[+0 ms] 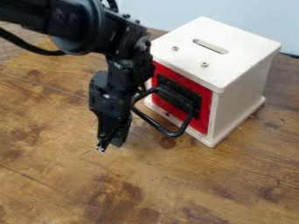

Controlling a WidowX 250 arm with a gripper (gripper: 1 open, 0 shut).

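Note:
My gripper [103,142] hangs low over the wooden floor, left of a white box [242,87] with a slot and screws on its top. It looks shut, with nothing visible between its fingers. The box's red front panel [198,123] carries a black part with a dark loop, perhaps a handle or cable, reaching out toward my arm. Part of that panel is hidden behind the loop and arm.
The wooden surface [105,192] is clear in the front and at the left. A pale wall stands behind the box at the upper right.

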